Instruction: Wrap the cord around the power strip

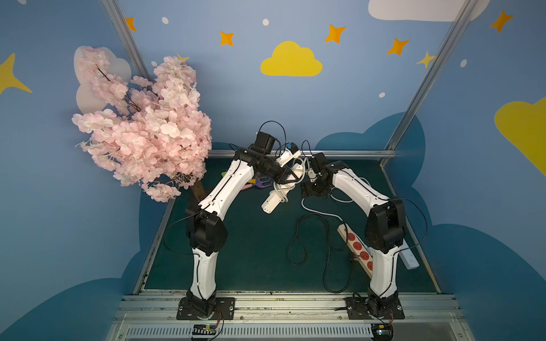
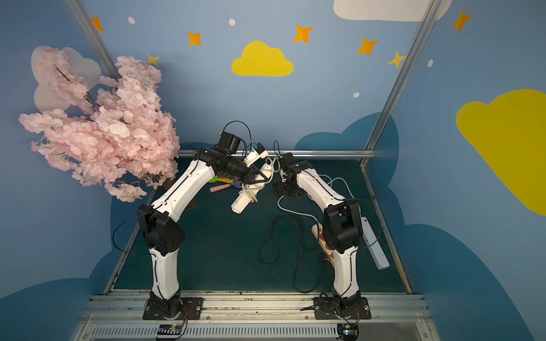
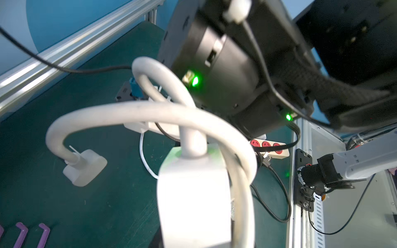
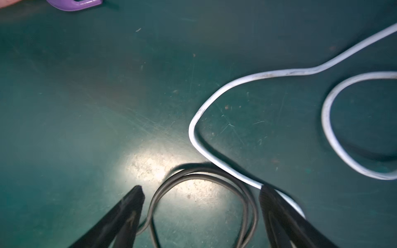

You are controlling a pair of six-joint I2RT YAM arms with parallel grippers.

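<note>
The white power strip (image 1: 272, 203) is held tilted near the back middle, with my left gripper (image 1: 291, 179) shut on it. Its white cord (image 1: 299, 163) loops around the strip. In the left wrist view one end of the strip (image 3: 194, 198) fills the foreground, hiding the fingers. Thick bends of the cord (image 3: 124, 112) stand out from that end, and the cord's plug (image 3: 84, 167) hangs free at the left. My right gripper is open, just to the right of the strip, with nothing gripped between its fingers.
Beneath the right gripper lie another white cord (image 4: 268, 75) and a coiled black cable (image 4: 194, 171). Front right are a red-socketed strip (image 1: 355, 245) and a pale strip (image 2: 372, 244). Purple and pink items (image 2: 221, 187) sit at back left, beside a blossom tree (image 1: 153, 125). Front-left table is bare.
</note>
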